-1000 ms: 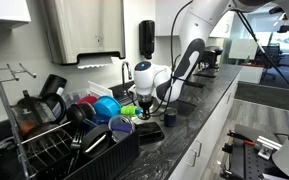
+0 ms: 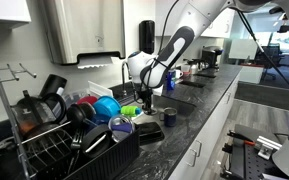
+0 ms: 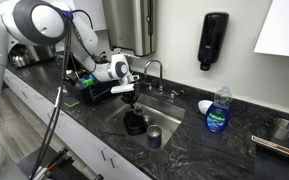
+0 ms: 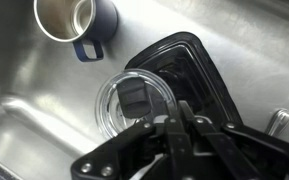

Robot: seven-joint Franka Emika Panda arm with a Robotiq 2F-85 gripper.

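A clear round cup or lid (image 4: 106,108) appears at my gripper in the wrist view, with a dark finger pad (image 4: 134,98) showing within its rim. The gripper (image 3: 131,101) looks shut on this clear thing, though the contact itself is partly hidden. Beneath and beside it in the wrist view, a black rectangular tray (image 4: 204,72) lies in the sink; exterior view 2 also shows the black tray (image 3: 136,123) under the hand. A dark blue mug (image 4: 96,22) stands apart from the clear thing, upper left in the wrist view.
The steel sink (image 3: 174,112) surrounds these things, with a faucet (image 3: 160,75) behind. A full dish rack (image 2: 69,130) stands at the left in exterior view 1. A blue soap bottle (image 3: 219,110) is on the dark counter to the right.
In exterior view 1 the arm has risen slightly and swung, its upper link now reaching farther left. The dish rack, tray and mug look unmoved.
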